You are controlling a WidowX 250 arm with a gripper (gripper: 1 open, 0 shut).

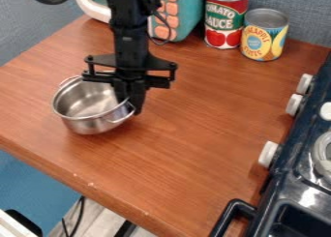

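Note:
A stainless steel bowl (pixel 84 112) sits on the wooden table near its left front edge, tipped slightly. My black gripper (pixel 130 98) is down at the bowl's right rim, its fingers at or over the rim. The fingertips are dark and partly hidden, so whether they grip the rim cannot be told.
A tomato sauce can (pixel 224 23) and a yellow can (pixel 264 43) stand at the back beside a teal toy (pixel 184 9). A black stove (pixel 297 183) lines the right edge. The table's middle and right front are clear.

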